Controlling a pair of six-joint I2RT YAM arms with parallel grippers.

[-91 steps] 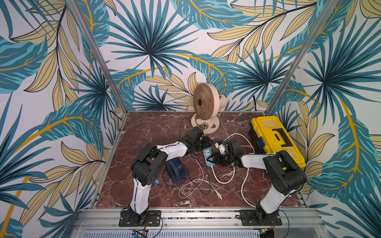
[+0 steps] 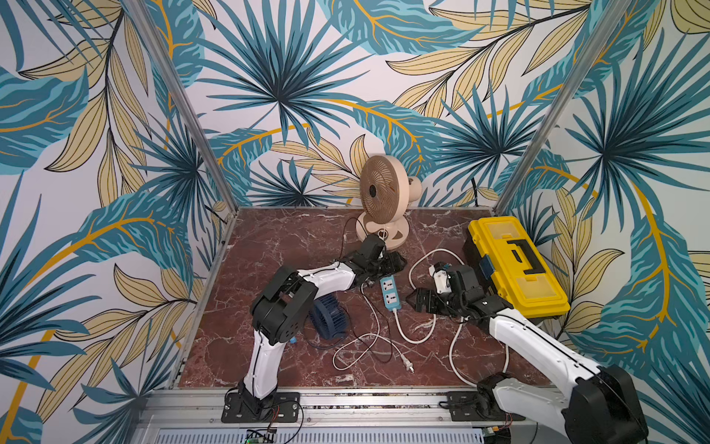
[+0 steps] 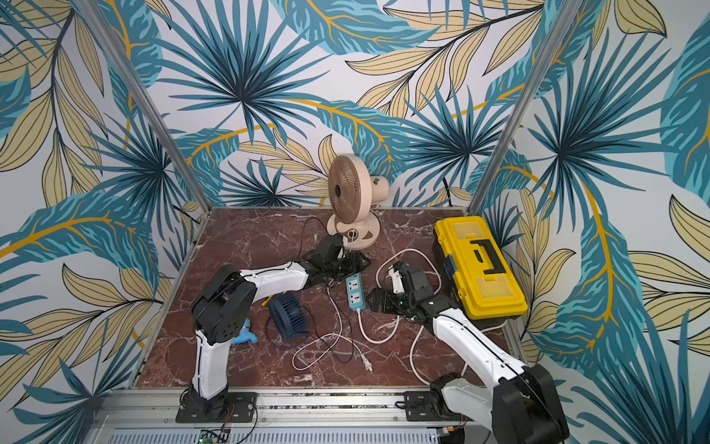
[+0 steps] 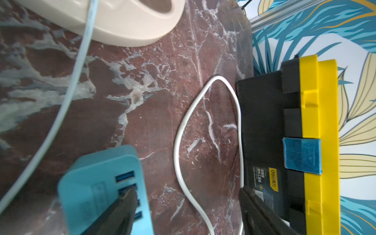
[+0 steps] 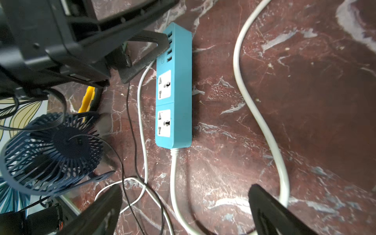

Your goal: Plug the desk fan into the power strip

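Note:
The beige desk fan (image 2: 384, 192) stands at the back of the table. A light-blue power strip (image 5: 183, 90) lies in mid-table, both visible sockets empty. A white plug (image 2: 408, 365) on a white cable lies near the front edge. My left gripper (image 2: 393, 261) is at the strip's far end, its fingers apart; in the left wrist view, one finger (image 4: 115, 215) overlaps the strip (image 4: 103, 188). Whether they touch I cannot tell. My right gripper is open to the right of the strip, with nothing gripped.
A yellow toolbox (image 2: 517, 266) fills the right side. A small blue fan (image 2: 327, 316) with a dark cord sits beside the left arm. White cables loop over the front and right of the table. The back left is mostly clear.
My right gripper has drawn back to the right from the strip, and its arm has swung toward the front right. The left gripper has shifted only slightly around the strip's far end.

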